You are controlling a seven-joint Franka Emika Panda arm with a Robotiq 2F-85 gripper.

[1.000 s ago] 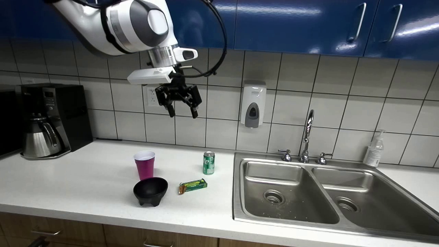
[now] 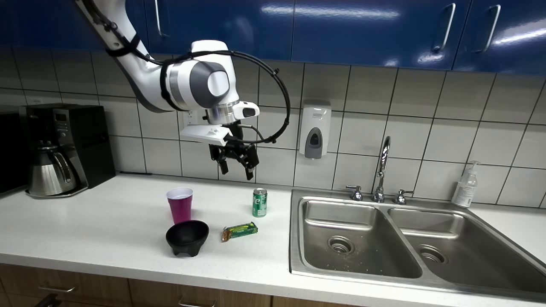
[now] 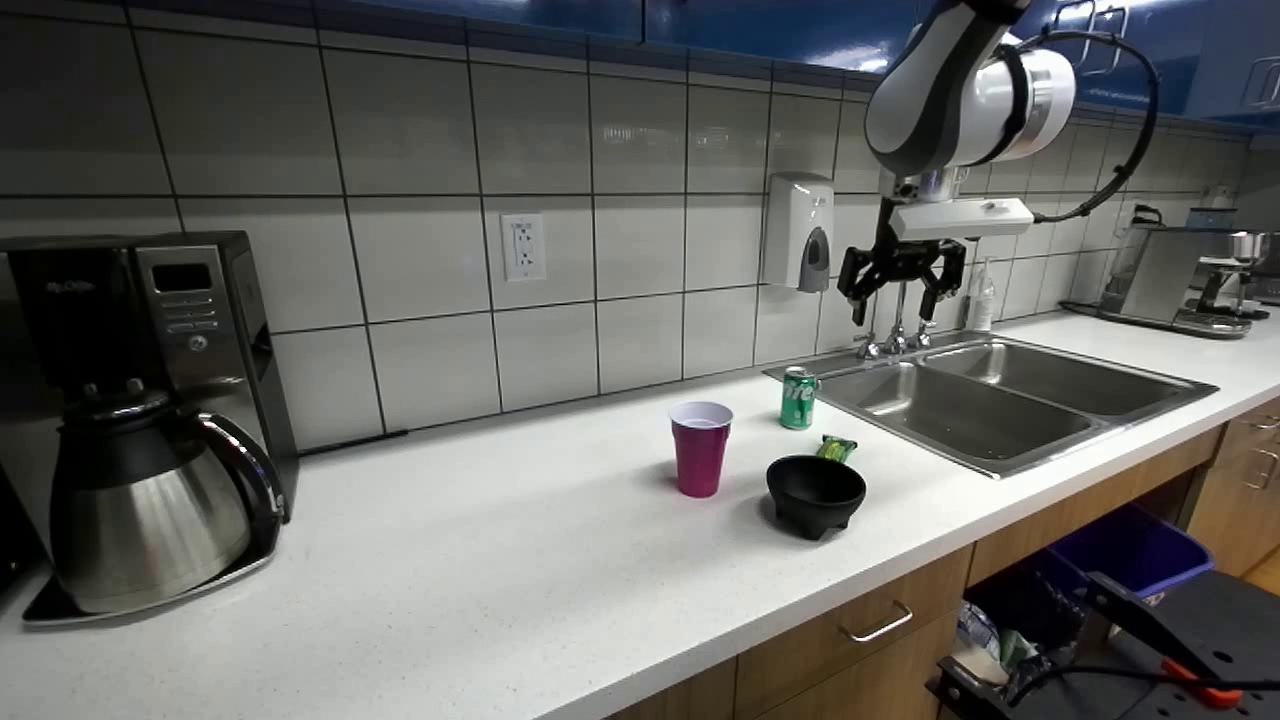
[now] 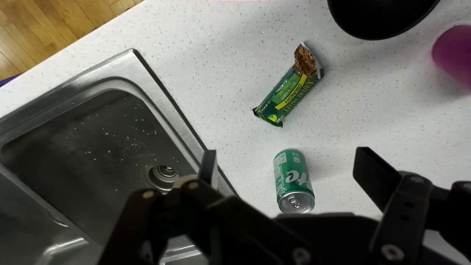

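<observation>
My gripper (image 2: 236, 171) hangs open above the counter, nothing between its fingers. In the wrist view the green soda can (image 4: 293, 179) appears between the two spread fingertips, well below them. The can (image 2: 259, 203) stands upright near the sink's left edge. A green granola bar wrapper (image 4: 289, 90) lies flat in front of the can, one end showing brown. Left of the wrapper sits a black footed bowl (image 2: 187, 238), and just behind the bowl a magenta cup (image 2: 180, 205) stands upright.
To the right is a double steel sink (image 2: 295, 233) with a faucet (image 2: 381, 171). A soap dispenser (image 2: 315, 130) hangs on the tiled wall. The coffee maker (image 3: 156, 396) stands far left, with bare counter between it and the cup.
My gripper has come down toward the counter and shifted a little to the right, staying open. The can, wrapper, bowl and cup are where they were.
</observation>
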